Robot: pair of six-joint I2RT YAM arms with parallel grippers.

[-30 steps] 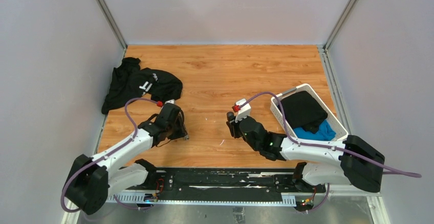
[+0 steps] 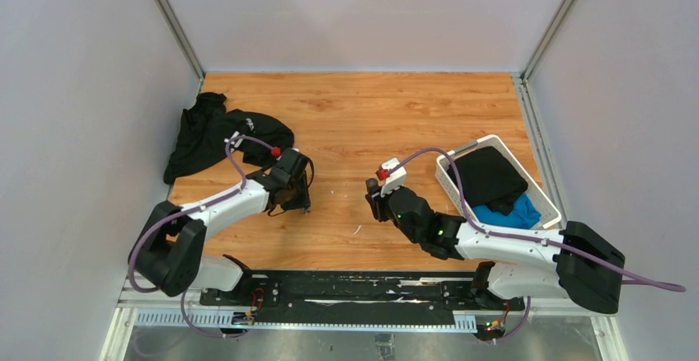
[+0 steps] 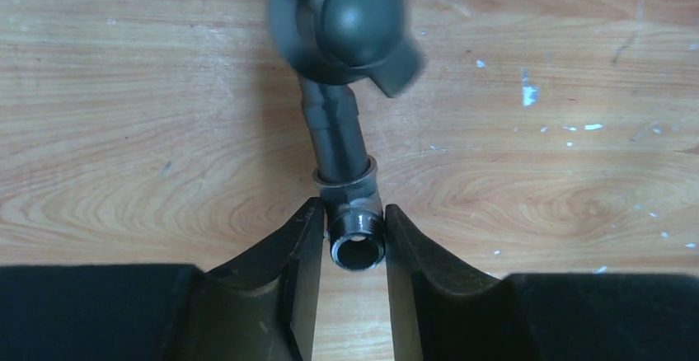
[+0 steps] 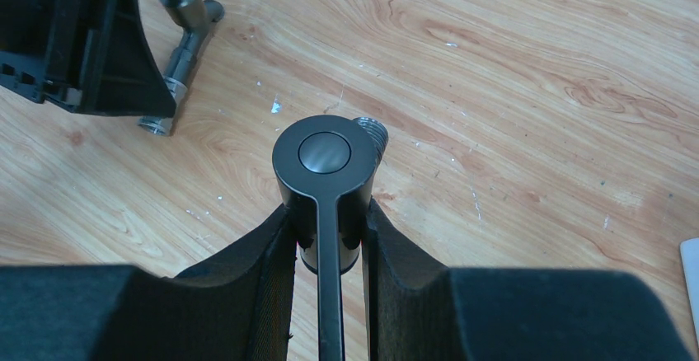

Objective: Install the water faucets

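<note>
My left gripper is shut on the threaded end of a dark metal pipe fitting (image 3: 334, 130) in the left wrist view; the fitting's upper part is blurred. In the right wrist view, my right gripper has its fingers round a dark faucet body (image 4: 324, 155) with a flat round top and a threaded outlet behind. The pipe fitting (image 4: 183, 68) also shows at upper left there, partly behind the left gripper. From above, both grippers are over the middle wooden table (image 2: 358, 114), apart, the left further left.
A black cloth (image 2: 194, 142) lies at the back left. A white basket (image 2: 546, 203) with black and blue cloths stands at the right. The back middle of the table is clear.
My left arm, with the fitting, has moved right and slightly toward the back of the table. The right arm has barely moved.
</note>
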